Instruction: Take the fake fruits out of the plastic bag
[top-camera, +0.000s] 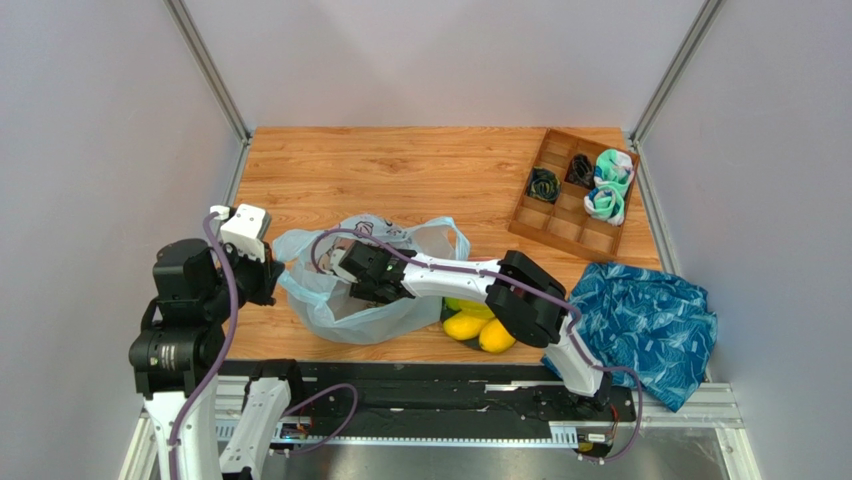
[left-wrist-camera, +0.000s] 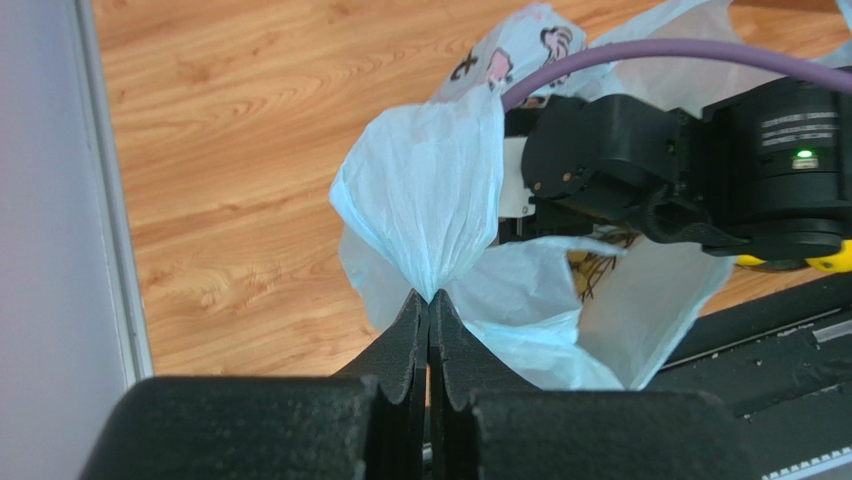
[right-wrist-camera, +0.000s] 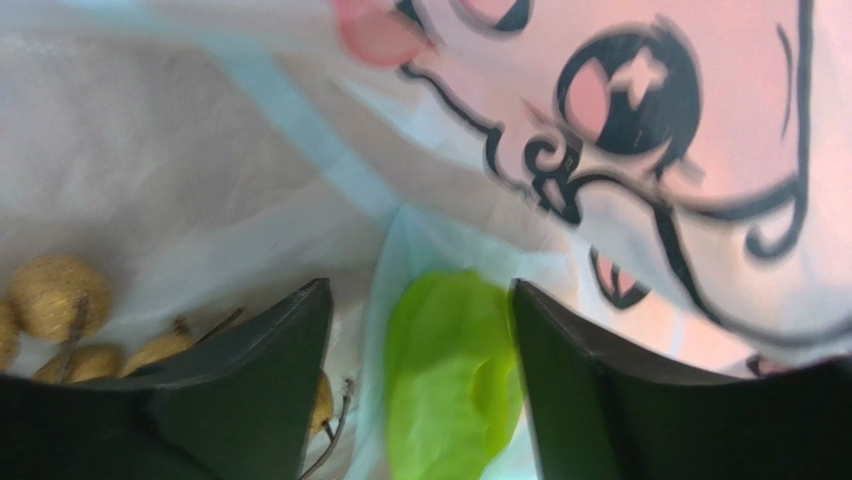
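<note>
A pale blue plastic bag (top-camera: 370, 325) lies at the table's middle. My left gripper is shut on its gathered edge, pulled leftward. My right gripper is inside the bag, part open, with a green fake fruit (right-wrist-camera: 445, 380) showing between and beyond its blurred fingers. Brown round fruits (right-wrist-camera: 55, 295) on stems lie to the left in the right wrist view. In the top view the right gripper's fingertips are hidden within the bag.
Yellow and green fruits (top-camera: 465, 325) sit on a dark dish beside the bag, partly under the right arm. A wooden compartment box (top-camera: 565, 225) is at back right, a blue cloth (top-camera: 650, 340) at front right. The back left table is clear.
</note>
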